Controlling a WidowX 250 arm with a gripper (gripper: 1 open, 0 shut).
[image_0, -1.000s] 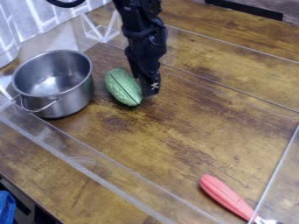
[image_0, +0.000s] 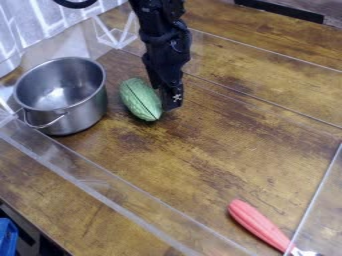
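A green oblong vegetable (image_0: 140, 100), like a cucumber, lies on the wooden table just right of a steel pot (image_0: 60, 95). The black gripper (image_0: 166, 100) reaches down from the top and is low at the vegetable's right side. Its fingertips are dark and partly hidden, so whether they are closed on the vegetable cannot be told.
A pink-red object (image_0: 261, 225) with a long shape lies at the front right. Clear plastic panels edge the workspace. The middle and right of the wooden table (image_0: 247, 130) are bare except for the pink-red object.
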